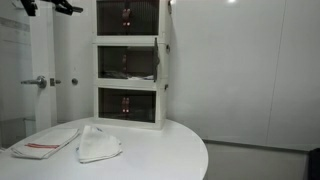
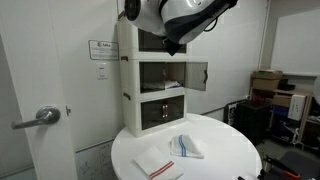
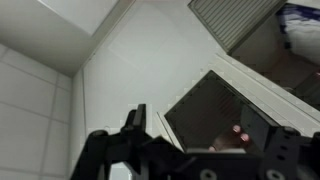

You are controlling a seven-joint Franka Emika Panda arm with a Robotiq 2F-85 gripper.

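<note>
My gripper (image 1: 66,7) hangs high at the top left edge of exterior view 1, left of the cabinet's top and well above the table. The wrist view shows its black fingers (image 3: 137,117) spread apart, nothing between them; the gripper is open. The white cabinet (image 1: 130,41) has three stacked compartments with dark doors. On the middle one, the door (image 2: 197,76) stands swung out to the right, and some cloth-like items (image 1: 140,77) lie inside. Two folded cloths rest on the table: a red-striped one (image 1: 45,144) and a white one (image 1: 98,145), blue-striped in exterior view 2.
The round white table (image 1: 165,150) is bare on its right side. A door with a lever handle (image 2: 38,117) is at the left. Shelves with boxes (image 2: 268,88) stand far right, and a whiteboard (image 1: 230,70) covers the wall.
</note>
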